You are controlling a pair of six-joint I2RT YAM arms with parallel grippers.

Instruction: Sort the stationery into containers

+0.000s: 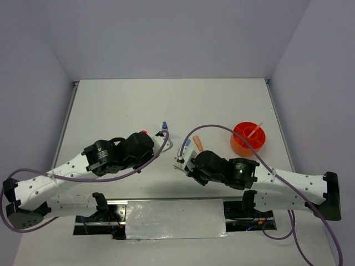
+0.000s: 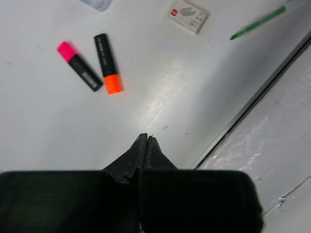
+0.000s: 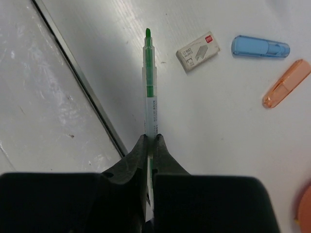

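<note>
My right gripper is shut on a green pen (image 3: 148, 77) held roughly level. My left gripper hangs above the table, shut, with nothing clearly showing between its fingertips. Below the left one lie a pink-capped marker (image 2: 79, 66) and an orange-capped marker (image 2: 108, 63). A white eraser (image 3: 198, 51), a blue highlighter (image 3: 260, 47) and an orange highlighter (image 3: 286, 83) lie under the right gripper. An orange divided container (image 1: 242, 145) at the right holds a light stick (image 1: 254, 130).
A small bottle (image 1: 165, 125) stands mid-table. The back of the table (image 1: 166, 97) is clear. The front edge with a metal rail borders both wrist views.
</note>
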